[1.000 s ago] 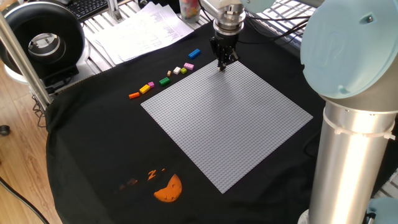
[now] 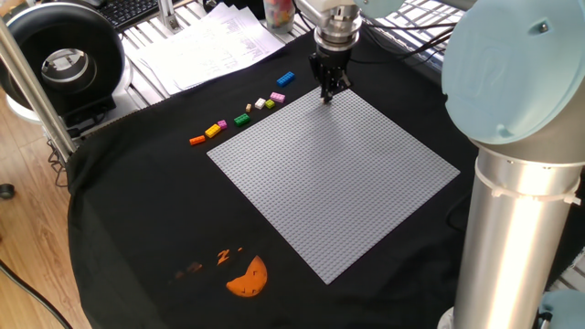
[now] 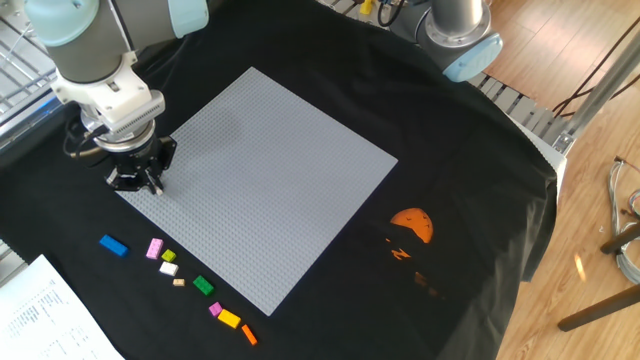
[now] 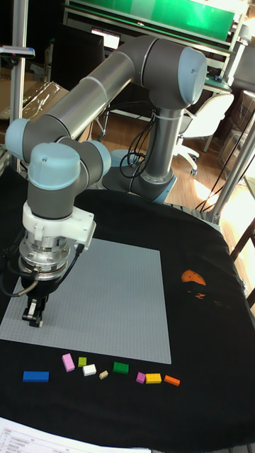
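Observation:
A grey studded baseplate (image 2: pixel 338 183) lies on the black cloth. Over one corner of it hangs my gripper (image 2: pixel 326 97), its fingers pointing down; in the third exterior view the gripper (image 4: pixel 34 320) is above the plate's near left corner. The fingers are small and dark here, so whether they are apart or together is unclear, and no brick shows between them. Along the plate's edge lies a loose row of bricks: blue (image 3: pixel 114 245), pink (image 3: pixel 154 248), lime (image 3: pixel 168 256), white (image 3: pixel 169 269), tan (image 3: pixel 179 282), green (image 3: pixel 203 285), magenta (image 3: pixel 215 310), yellow (image 3: pixel 229 318) and orange (image 3: pixel 249 334).
Papers (image 2: pixel 206 50) lie beyond the brick row at the table's edge. An orange print (image 2: pixel 248 277) marks the cloth on the opposite side. The plate's surface looks bare, and the cloth around that print is free. My arm's column (image 2: pixel 512 238) rises at the right.

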